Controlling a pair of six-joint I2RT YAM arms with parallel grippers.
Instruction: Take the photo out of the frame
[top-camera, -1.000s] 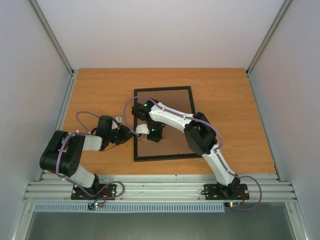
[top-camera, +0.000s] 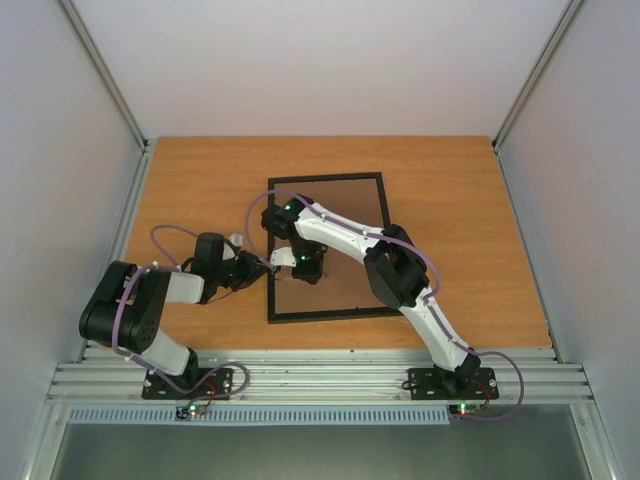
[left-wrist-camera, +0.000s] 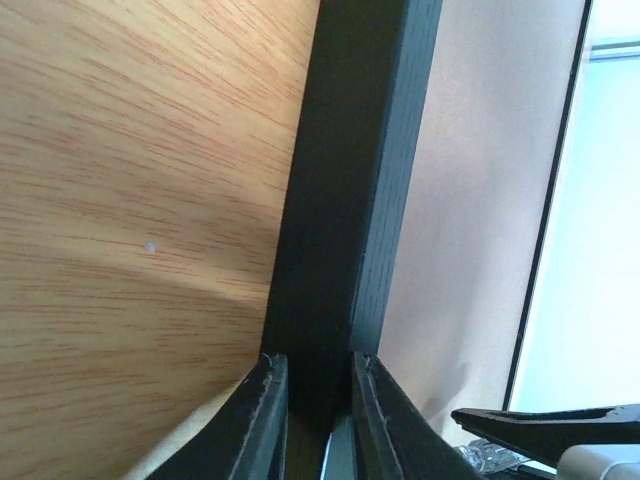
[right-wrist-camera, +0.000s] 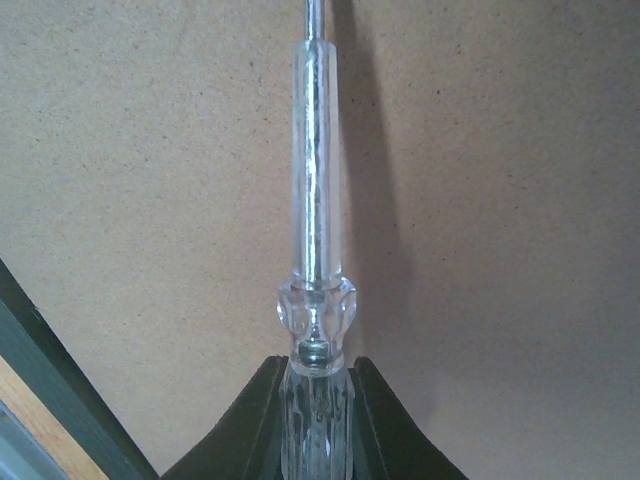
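A black picture frame (top-camera: 330, 316) lies back-up on the wooden table, its brown backing board (top-camera: 335, 296) facing up. My left gripper is shut on the frame's left bar (left-wrist-camera: 320, 180), at the outer side in the top view. My right gripper is shut on a clear-handled screwdriver (right-wrist-camera: 315, 160), held over the backing board. The screwdriver's tip is out of view in the right wrist view. The photo itself is not visible.
Bare wooden table (top-camera: 460, 200) surrounds the frame, with free room at the back and right. Pale walls stand at both sides and behind.
The right arm has shifted very slightly over the board; the left arm and the frame look unmoved.
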